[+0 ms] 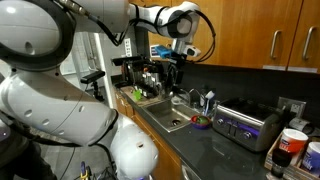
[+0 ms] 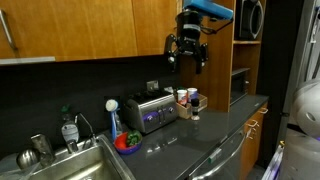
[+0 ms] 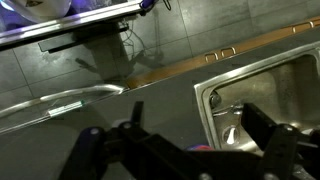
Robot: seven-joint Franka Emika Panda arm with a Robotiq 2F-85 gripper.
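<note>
High above the counter [image 3: 165, 110], my gripper hangs open, its dark fingers [image 3: 112, 148] wide apart with nothing between them. In exterior view 2 the gripper [image 2: 186, 58] is well clear of everything on the worktop. Seen in the wrist view, the sink [image 3: 210, 120] lies below and to the right, with a shiny metal item [image 3: 231, 134] in it. A colourful bowl [image 1: 201, 122] sits beside the sink; what it holds is too small to tell.
A silver toaster [image 2: 152, 110] stands against the back wall, near a box [image 2: 200, 103] with cups. A blue-handled brush [image 2: 114, 125] is upright by the bowl, and a soap bottle [image 2: 70, 130] is behind the sink. The front counter [image 1: 215, 150] is clear.
</note>
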